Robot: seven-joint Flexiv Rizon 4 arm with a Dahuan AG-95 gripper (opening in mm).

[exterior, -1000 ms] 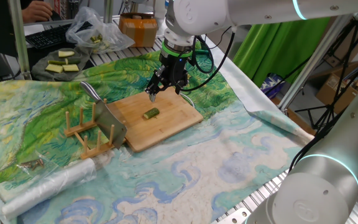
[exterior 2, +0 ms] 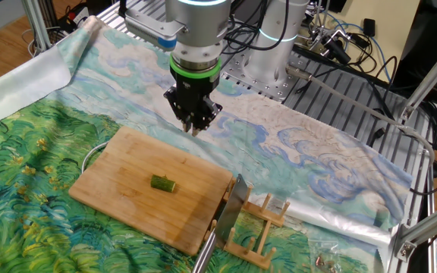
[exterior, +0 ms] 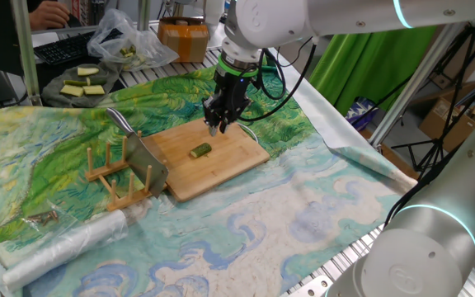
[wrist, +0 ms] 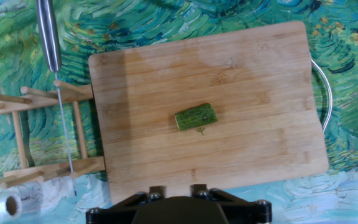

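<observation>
A short piece of cucumber (wrist: pixel 196 117) with dark green skin lies near the middle of the wooden cutting board (wrist: pixel 260 143). My gripper (exterior 2: pixel 191 130) hangs above the board's edge on the robot-base side, apart from the cucumber. In the wrist view the fingers (wrist: pixel 157 192) show at the bottom edge. A narrow gap separates them, and it holds nothing. Beside the board, a cleaver (exterior: pixel 145 161) stands with its blade in a wooden peg rack (exterior: pixel 115 196), its metal handle (wrist: pixel 48 37) sticking out past the rack.
A clear plastic roll (exterior: pixel 68 247) and a small bag (exterior: pixel 44 218) lie beyond the rack. Cut vegetable pieces (exterior: pixel 83 82), a plastic bag (exterior: pixel 130 45) and a cardboard box (exterior: pixel 183 39) sit at the far edge. The painted cloth (exterior: pixel 262 223) around the board is largely clear.
My gripper's fingers have drawn closer together, from wide apart to a narrow gap. The arm has shifted slightly to the right in exterior view 1; cucumber, board and cleaver have stayed put.
</observation>
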